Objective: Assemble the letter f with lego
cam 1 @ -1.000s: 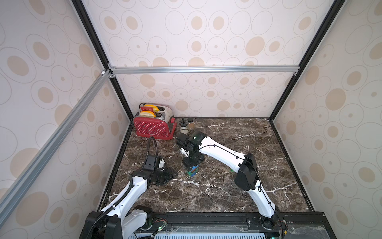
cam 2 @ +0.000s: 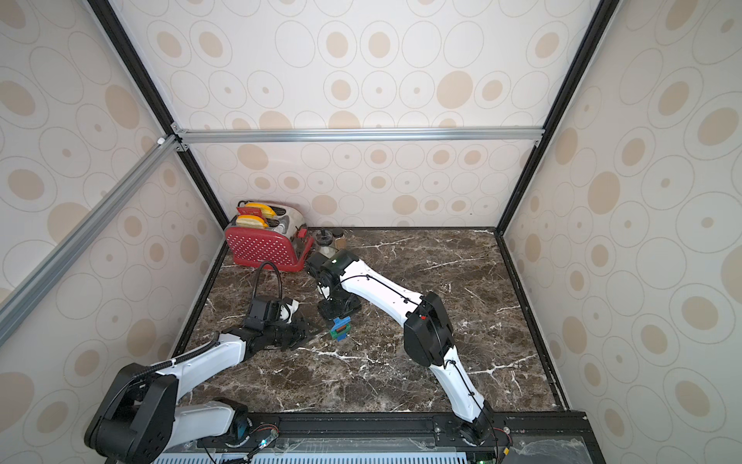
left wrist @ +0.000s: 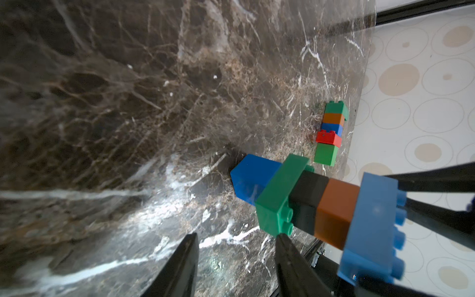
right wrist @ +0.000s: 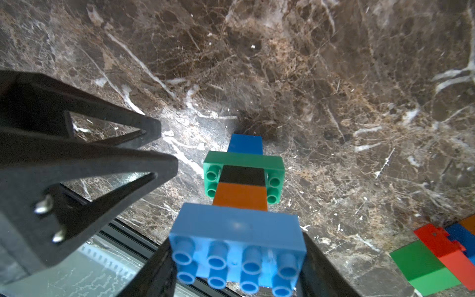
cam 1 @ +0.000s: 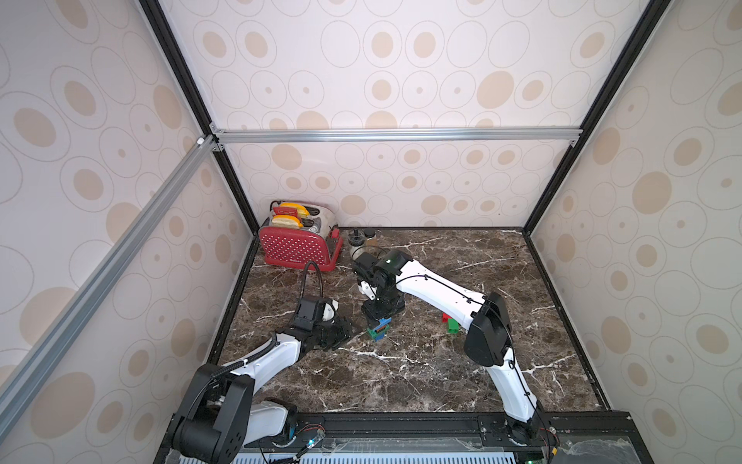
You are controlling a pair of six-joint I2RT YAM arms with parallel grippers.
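Note:
A lego assembly hangs in my right gripper (cam 1: 380,315), shut on its light blue long brick (right wrist: 237,225); below that run an orange brick (right wrist: 240,196), a black brick (right wrist: 242,175), a green brick (right wrist: 243,159) and a dark blue brick (left wrist: 252,175) at the far end. My left gripper (cam 1: 340,336) is to the left of the assembly, its fingers apart with nothing between them. In the left wrist view it points toward the green brick's lower side, apart from it.
Joined green (cam 1: 453,326), red (right wrist: 445,252), blue and orange bricks lie to the right. A red basket (cam 1: 297,247) and jars (cam 1: 356,246) stand at the back left. The front middle is clear.
My left gripper has moved rightward, toward the assembly. My right gripper has shifted slightly right and back with the assembly in it.

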